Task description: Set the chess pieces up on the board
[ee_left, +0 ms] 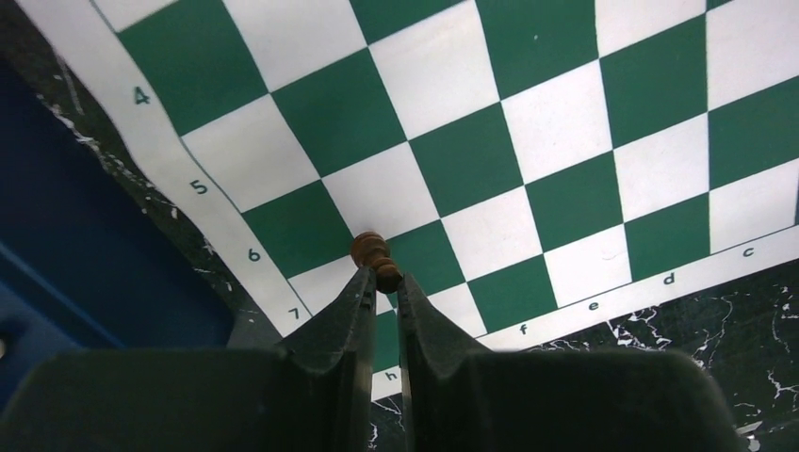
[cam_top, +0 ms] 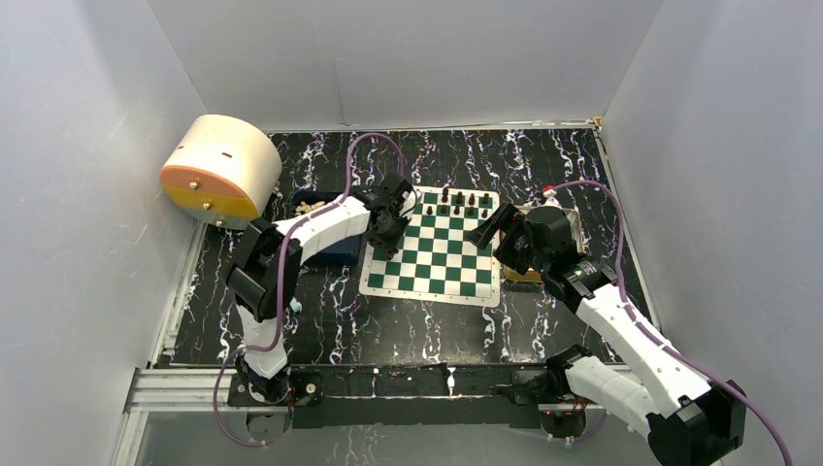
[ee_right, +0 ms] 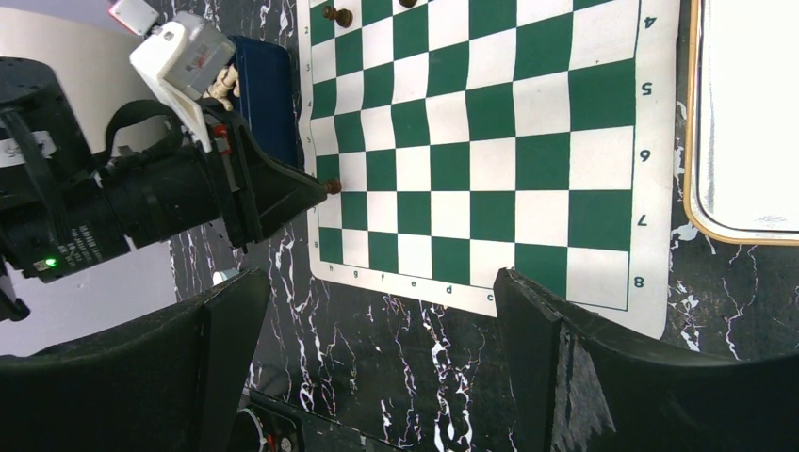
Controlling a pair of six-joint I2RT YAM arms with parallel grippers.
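The green-and-white chess board (cam_top: 442, 260) lies flat in the middle of the table. My left gripper is shut on a brown chess piece (ee_left: 370, 250) by one end; the piece looks tilted, close above or touching the squares near the 6–7 rows at the h-g corner. In the right wrist view, that same brown piece (ee_right: 334, 186) pokes out at the left fingertips. Several dark pieces (cam_top: 458, 199) stand along the board's far side. Over the board's right side, my right gripper hangs open and empty.
Left of the board is a dark blue bin (ee_right: 267, 99) with light pieces (cam_top: 309, 207) at its far end. A tan-rimmed tray (ee_right: 693, 141) sits to the right, partly under my right arm. Most middle squares are bare.
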